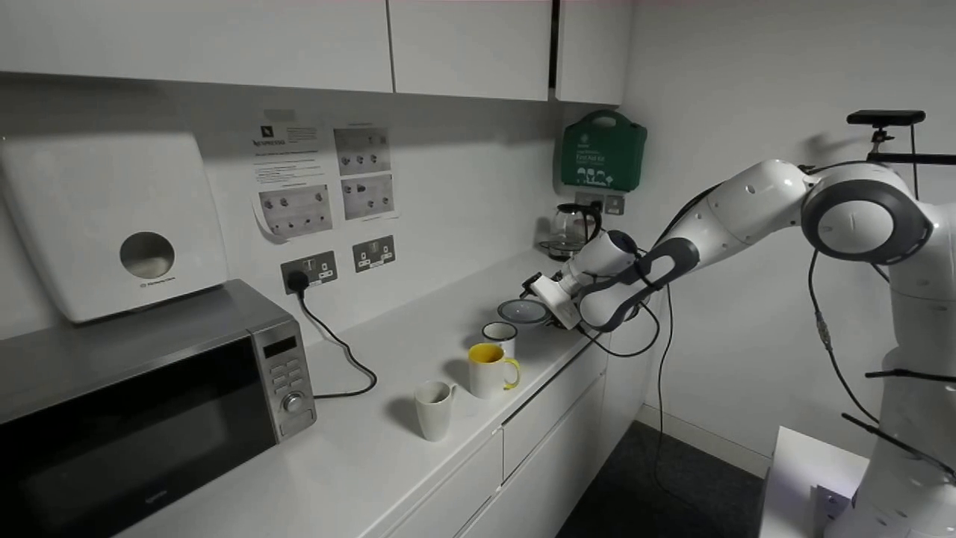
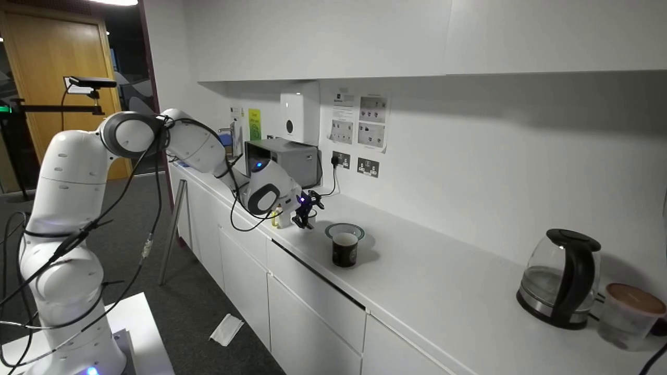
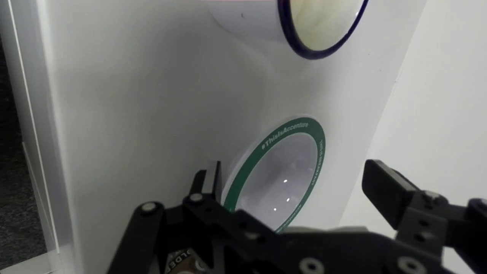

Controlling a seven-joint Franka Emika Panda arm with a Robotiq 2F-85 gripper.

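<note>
My gripper is open, its two black fingers wide apart and nothing held between them. In the wrist view, a white bowl [image 3: 283, 182] with a green lettered rim shows beyond and between the fingers; its near edge is hidden. Part of a dark cup [image 3: 182, 262] peeks out beneath the gripper at the bottom. Exterior view 2 has this dark cup [image 2: 344, 251] upright beside the bowl [image 2: 353, 229], with the gripper [image 2: 312, 210] above the counter to their left. A white mug with a dark blue rim [image 3: 255, 18] stands at the wrist view's top.
A yellow-lined mug [image 1: 484, 376] and a plain white mug [image 1: 434, 414] stand along the counter toward the microwave [image 1: 291, 376]. A glass kettle [image 2: 556, 281] and a lidded tub [image 2: 628, 315] sit at the other end. Bare counter [image 2: 431, 275] lies between cup and kettle.
</note>
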